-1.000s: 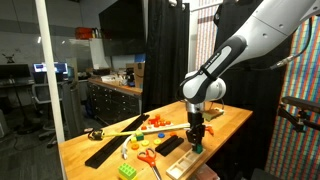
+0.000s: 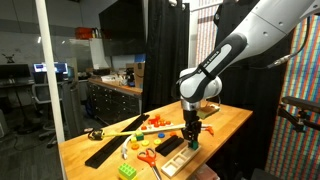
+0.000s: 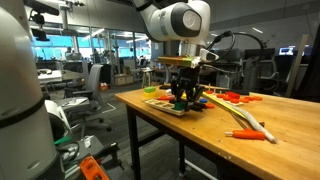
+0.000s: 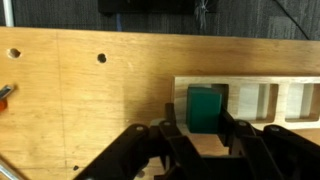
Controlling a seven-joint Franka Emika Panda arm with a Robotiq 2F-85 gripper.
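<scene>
My gripper is shut on a dark green block (image 4: pixel 205 108), with a black finger on either side. In the wrist view, the block covers part of one end of a pale wooden tray (image 4: pixel 250 80) with several compartments. That tray (image 2: pixel 179 161) lies near the table's front edge in exterior view 1, with my gripper (image 2: pixel 193 138) at its far end. From exterior view 2, the gripper (image 3: pixel 182 97) points down with the green block (image 3: pixel 181 106) low between its fingers. Whether the block touches the tray cannot be made out.
Orange-handled scissors (image 2: pixel 148 157), a bright green block (image 2: pixel 127 172) and a black bar (image 2: pixel 168 145) lie left of the tray. An orange-handled tool (image 3: pixel 249 134) is near the table edge. Bare wood (image 4: pixel 110 100) shows beside the tray.
Over the last second the gripper and green block have shifted only slightly, a little left and up in exterior view 1. The tray has moved slightly too, left and up in exterior view 1.
</scene>
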